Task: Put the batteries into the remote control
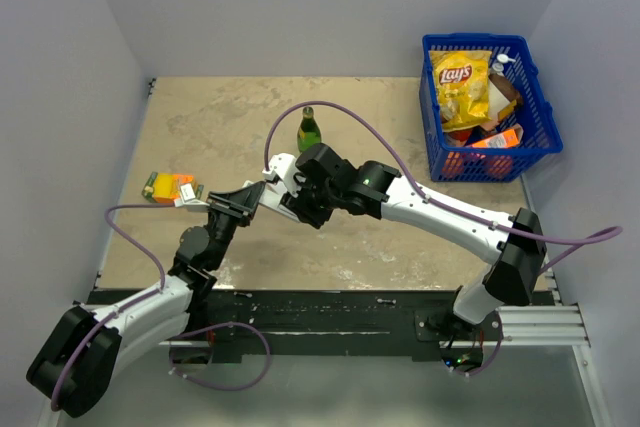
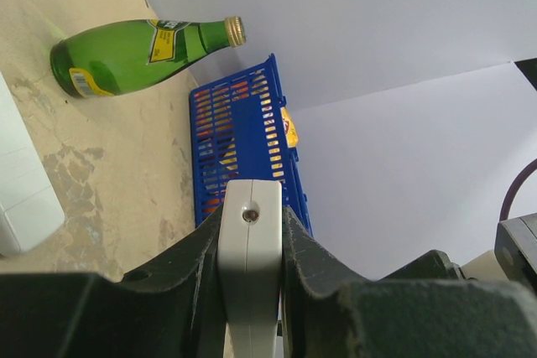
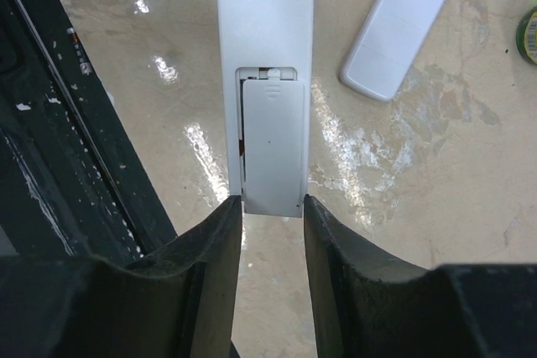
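Observation:
My left gripper is shut on the white remote (image 2: pixel 250 241), held over the table. In the right wrist view the remote's back shows the battery cover (image 3: pixel 273 144) lying in its recess, with a narrow gap at the top and left. My right gripper has its fingertips at either side of the cover's lower end, part open; whether they grip it I cannot tell. A second white flat piece (image 3: pixel 399 27) lies on the table.
A green bottle (image 1: pixel 309 131) stands behind the grippers. A blue basket (image 1: pixel 545 137) with snacks sits at the back right. A yellow-orange battery pack (image 1: pixel 165 187) lies at the left. The front table area is clear.

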